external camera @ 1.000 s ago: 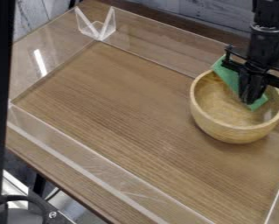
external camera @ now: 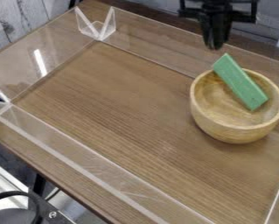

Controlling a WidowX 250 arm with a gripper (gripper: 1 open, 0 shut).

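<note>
A green block (external camera: 240, 81) leans in a wooden bowl (external camera: 233, 124) on the right side of the table, its upper end resting over the back rim. My dark gripper (external camera: 218, 35) is raised above and behind the bowl at the top of the view, apart from the block. It appears shut, with nothing visible between its fingers.
The wooden table (external camera: 118, 131) is clear across the middle and front. A clear plastic object (external camera: 96, 24) sits at the back left. Dark cables (external camera: 19, 201) lie at the bottom left corner, off the table edge.
My gripper has moved up and back, away from the bowl and block. The green block now lies uncovered in the bowl.
</note>
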